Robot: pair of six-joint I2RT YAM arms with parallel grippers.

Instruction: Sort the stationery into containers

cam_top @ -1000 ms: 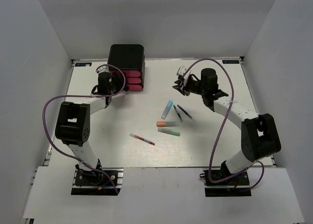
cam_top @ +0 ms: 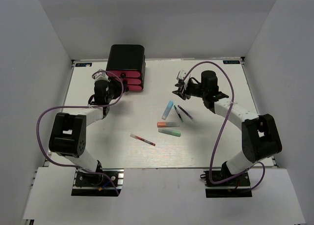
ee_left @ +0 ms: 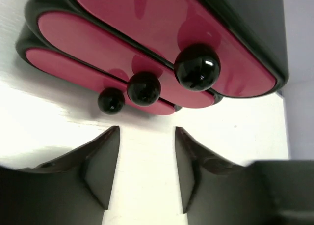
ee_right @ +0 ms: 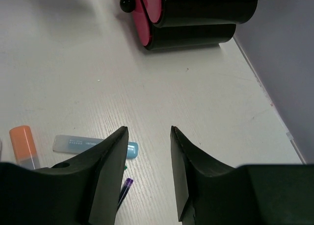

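Observation:
A black drawer unit (cam_top: 126,57) with crimson fronts and round black knobs stands at the back left; its drawers look shut in the left wrist view. My left gripper is parted in front of the knobs (ee_left: 143,88), touching none, with nothing between its fingers. Over the table's right half, my right gripper also stands parted and empty. On the table lie a blue stick (cam_top: 167,110), an orange-ended one (cam_top: 168,124), a green one (cam_top: 169,132), a red pen (cam_top: 143,139) and two dark pens, one of them purple-tipped (cam_top: 185,112).
Grey walls (cam_top: 277,53) enclose the table at the sides and back. Purple cables (cam_top: 225,122) loop from both arms. The table (cam_top: 132,112) is bare between the drawer unit and the stationery, and at the right front.
My left arm has drawn back a little, leftward and toward the front, away from the drawer unit. The right arm has shifted only slightly. The stationery lies where it was.

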